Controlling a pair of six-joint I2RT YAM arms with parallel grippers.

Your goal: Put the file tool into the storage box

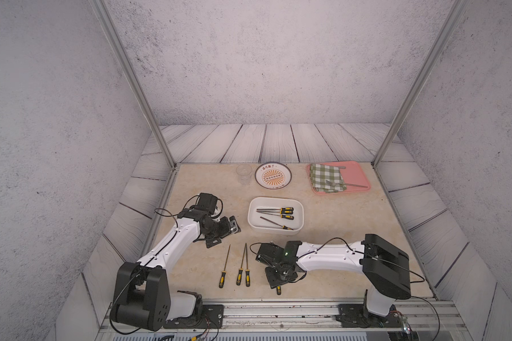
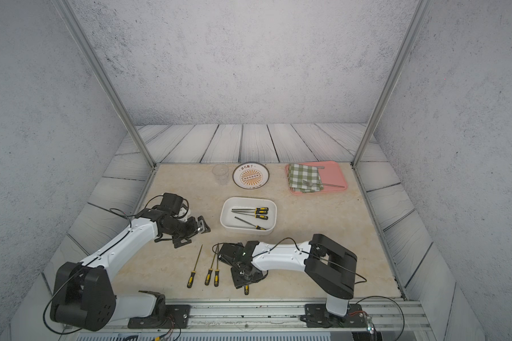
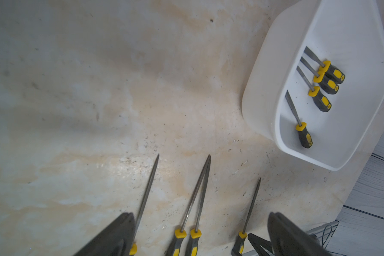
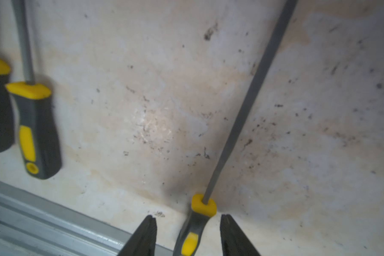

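Observation:
A white storage box [image 1: 256, 224] holds several yellow-and-black files [image 3: 320, 100] in the middle of the table. Three more files [image 1: 247, 278] lie in front of it, left of my right gripper. My right gripper is low over another file [image 4: 204, 204], its open fingers on either side of that file's handle, apart from it as far as the frame shows. My left gripper is over the table left of the box, its blurred fingers wide apart and open, with nothing between them held.
At the back stand a clear cup [image 1: 244, 173], a printed plate [image 1: 273, 184] and a pink tray [image 1: 358, 176] with a checked cloth. The table's front rail [image 4: 72, 217] runs close below the files. The table's far left is clear.

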